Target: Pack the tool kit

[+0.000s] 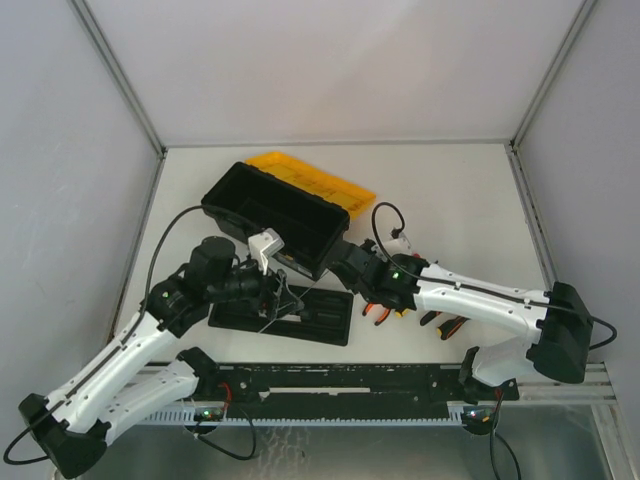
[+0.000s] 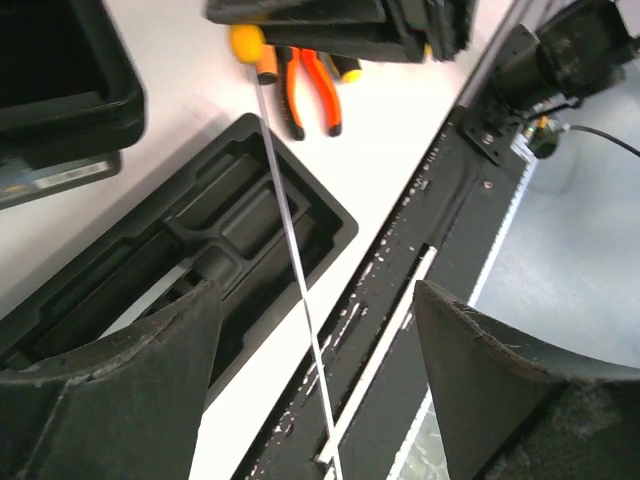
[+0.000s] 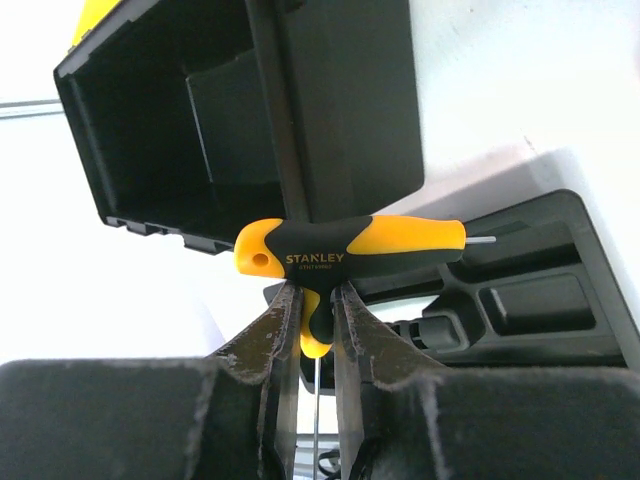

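Observation:
In the right wrist view my right gripper is shut on a black-and-yellow T-handle hex key (image 3: 316, 340). A Stanley-marked handle (image 3: 340, 246) lies crosswise over its fingertips; whether this is part of the same tool I cannot tell. The long thin shaft (image 2: 290, 225) slants across the left wrist view, passing between the spread fingers of my left gripper, which is open and not clamped on it. Below lies the black compartment tray (image 1: 335, 325). Behind it stands the open black toolbox (image 1: 225, 215), its inside looking empty.
A yellow tray-like piece (image 1: 345, 190) lies behind the toolbox. Orange-handled pliers (image 2: 325, 90) and screwdrivers (image 1: 452, 327) lie on the table to the right, partly under the right arm. The table's back right is clear.

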